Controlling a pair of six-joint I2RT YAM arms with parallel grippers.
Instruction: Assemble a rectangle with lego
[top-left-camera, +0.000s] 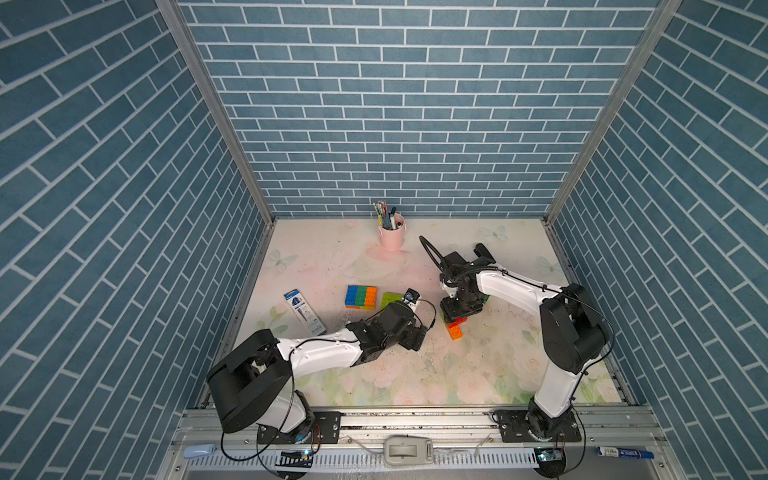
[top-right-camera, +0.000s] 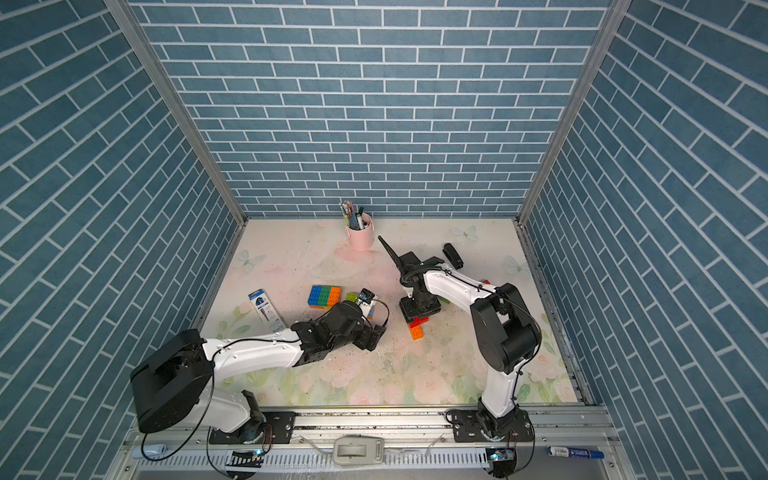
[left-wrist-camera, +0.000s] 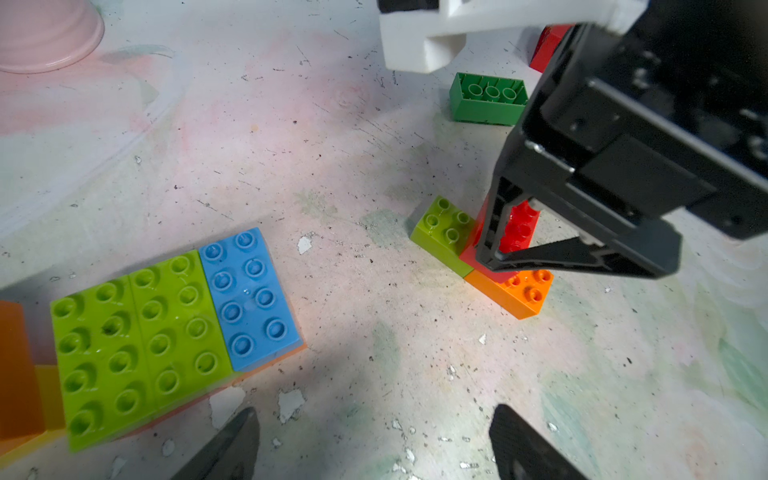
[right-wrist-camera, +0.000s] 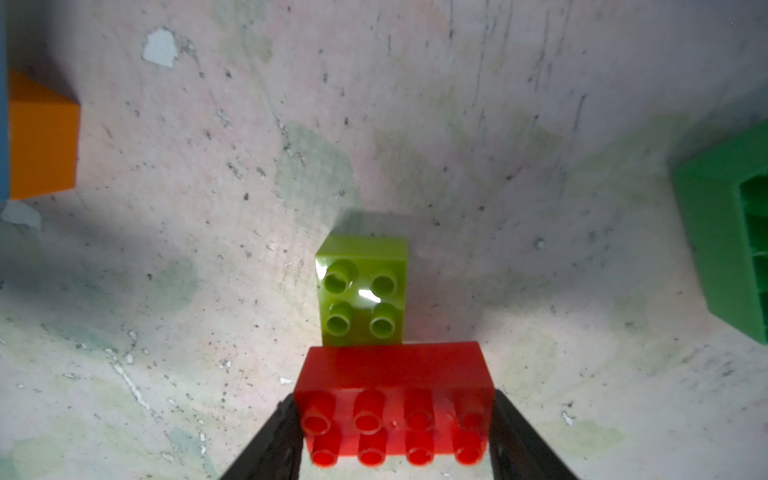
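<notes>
In the right wrist view a red brick (right-wrist-camera: 392, 368) lies between the fingers of my right gripper; they meet its two ends with no gap showing. Its studs face up. A lime brick sticks out from under one side of it, and in the left wrist view an orange brick (left-wrist-camera: 518, 294) shows on the opposite side. Further left stands a block of lime bricks (left-wrist-camera: 136, 340) and a blue brick (left-wrist-camera: 249, 294), joined on an orange layer. My left gripper is open over bare table, its fingers apart and empty.
Behind the right gripper a green brick (left-wrist-camera: 488, 98) lies upside down, near another red brick (left-wrist-camera: 549, 46). A blue, green and orange block (top-left-camera: 361, 297) sits at the left, by a flat package (top-left-camera: 305, 311). A pink pen cup (top-left-camera: 392, 235) stands behind. The front of the table is clear.
</notes>
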